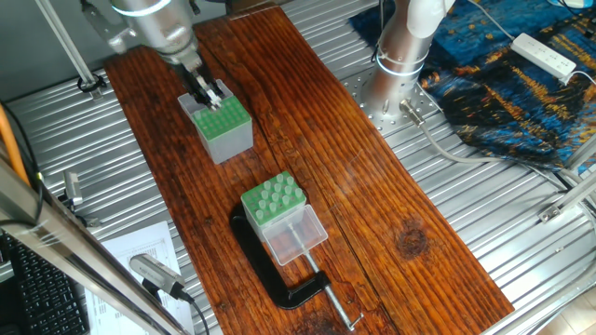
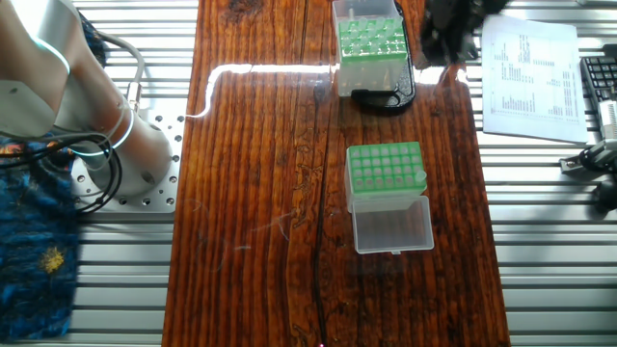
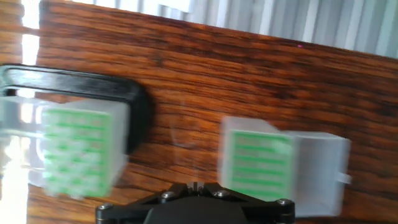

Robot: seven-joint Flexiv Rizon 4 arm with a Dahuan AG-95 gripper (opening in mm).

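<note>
My gripper (image 1: 215, 100) is high above the table, its fingers seen against the far rack in exterior view 1. In exterior view 2 it is a dark blur at upper right, beside the clamped rack rather than over the other. The wrist view shows the fingertips together at the bottom edge, shut, with nothing visible between them. One green-topped clear rack (image 2: 386, 166) has its lid (image 2: 393, 231) open and a single clear piece standing at a corner. The other green-topped rack (image 1: 272, 197) carries several clear pieces in its top; its open lid (image 1: 296, 236) faces outward.
A black C-clamp (image 1: 264, 270) lies around the second rack, its screw reaching past the open lid. The wooden board (image 1: 372, 205) is bare on the side towards the arm's base (image 1: 384, 93). Papers (image 2: 532, 77) lie beyond the board's other long edge.
</note>
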